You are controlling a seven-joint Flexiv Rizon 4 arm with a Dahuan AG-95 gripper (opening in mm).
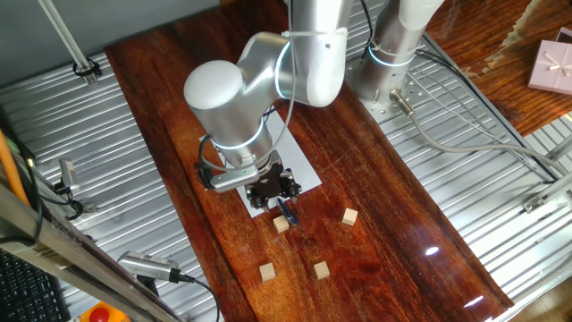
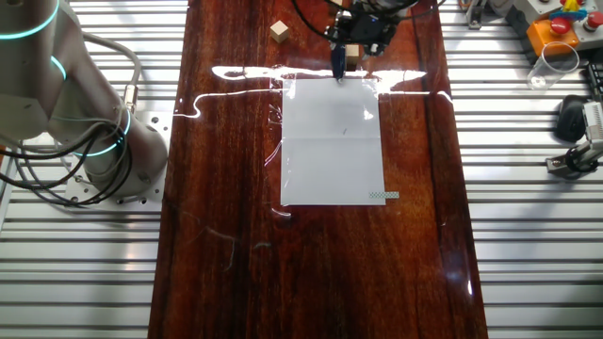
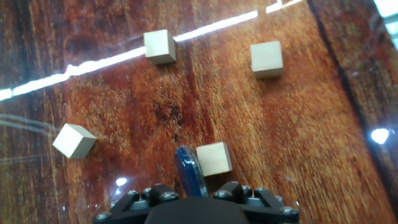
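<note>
On the wooden table lies a dark blue marker-like object (image 1: 286, 211), right beside a small wooden cube (image 1: 281, 224). My gripper (image 1: 274, 193) is open above the near end of the paper, its fingers spread apart. In the wrist view the blue object (image 3: 189, 169) points into the gap of the gripper, and its lower end is hidden behind the black gripper body. The cube (image 3: 214, 158) sits just right of it there. Exterior view 2 has the blue object (image 2: 337, 62) by the paper's edge.
A white sheet of paper (image 2: 332, 165) lies flat on the table (image 2: 226, 264). Further wooden cubes stand apart: one cube (image 1: 349, 216), another cube (image 1: 322, 270) and a third cube (image 1: 267, 272). Much of the table beyond the paper is clear.
</note>
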